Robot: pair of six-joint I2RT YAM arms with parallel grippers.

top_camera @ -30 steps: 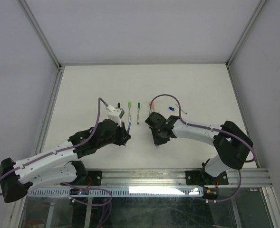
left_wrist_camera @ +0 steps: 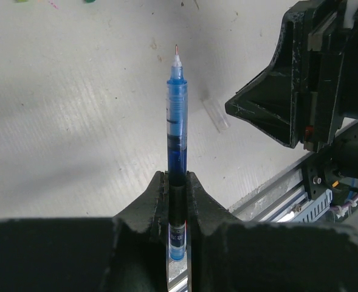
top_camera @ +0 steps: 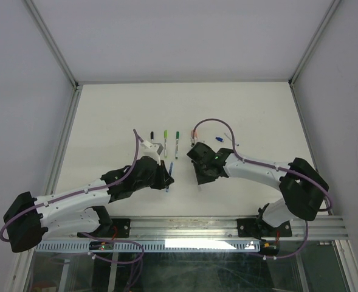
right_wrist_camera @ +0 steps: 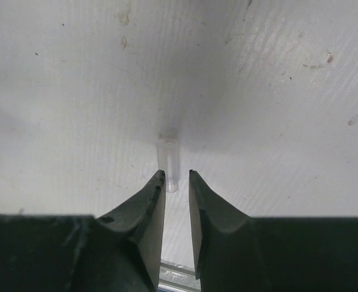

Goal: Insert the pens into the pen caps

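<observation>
My left gripper is shut on a blue pen (left_wrist_camera: pixel 177 109), held upright in the left wrist view with its tip pointing away. My right gripper hangs part open just above a clear cap (right_wrist_camera: pixel 169 159) lying on the white table; its fingertips are at the cap's near part, and whether they touch it cannot be told. In the top view the blue pen (top_camera: pixel 169 177) is left of the right gripper.
Green-tipped pens (top_camera: pixel 165 143) (top_camera: pixel 177 145), a dark pen (top_camera: pixel 152 135), an orange one (top_camera: pixel 195 135), a blue cap (top_camera: pixel 219 139) and a thin pen (top_camera: pixel 231 140) lie farther back. The back of the table (top_camera: pixel 185 103) is clear.
The left arm has moved toward the right gripper with the blue pen. The right arm has shifted only slightly.
</observation>
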